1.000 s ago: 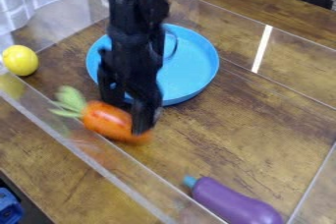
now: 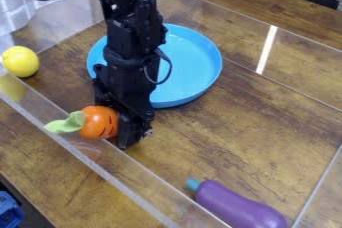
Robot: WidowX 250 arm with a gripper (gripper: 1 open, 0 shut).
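My black gripper [image 2: 123, 116] is low over the wood surface at center-left, in front of the blue bowl, shut on an orange carrot [image 2: 98, 124] with a pale green top pointing left. The carrot's far part is hidden by the fingers. The blue bowl [image 2: 194, 70] lies behind the arm.
A yellow lemon [image 2: 20, 61] sits at the left. A purple eggplant [image 2: 241, 202] lies at the lower right. The wood surface [image 2: 254, 122] is otherwise clear to the right. A transparent strip runs diagonally across the lower left.
Since a second ago the arm and carrot have shifted slightly, the carrot turning so less of its length shows. Over the last second its green top has moved a little lower in view.
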